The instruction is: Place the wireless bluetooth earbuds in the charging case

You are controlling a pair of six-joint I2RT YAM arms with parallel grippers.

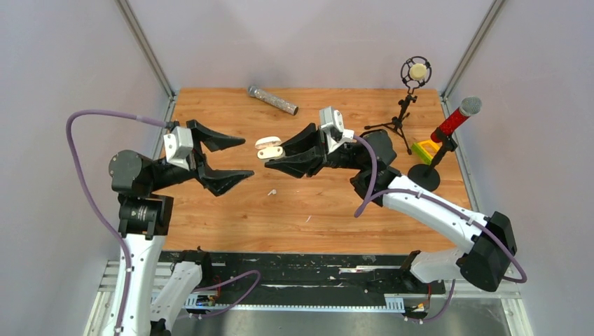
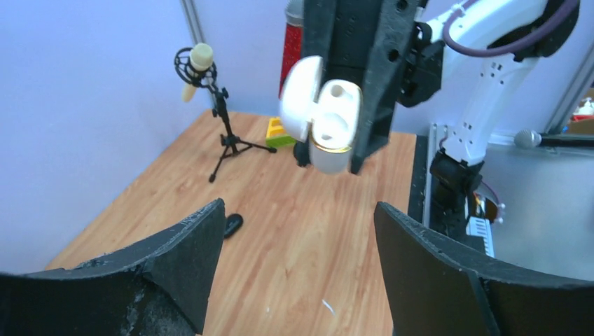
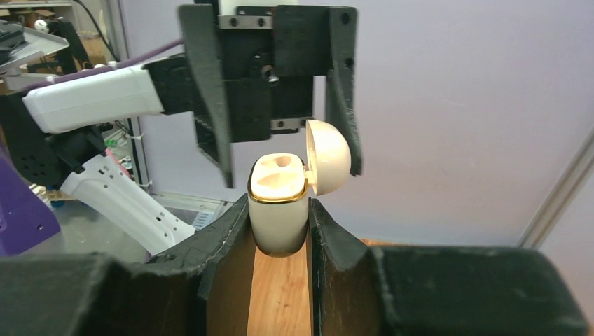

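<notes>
Lifted above the table, the white charging case is pinched between the fingers of my right gripper. Its lid stands open. In the left wrist view, hollows show in the case's inner face, with no earbud visible in them. My left gripper is spread wide opposite the case, a short distance to its left, with nothing between its fingers. One white earbud lies on the wooden table, just below the case in the top view. No second earbud is visible now.
A glittery tube-shaped microphone lies at the back of the table. At the right stand a tripod microphone, a red microphone and a yellow-green block. A thin white sliver lies nearer the front, where the wood is mostly bare.
</notes>
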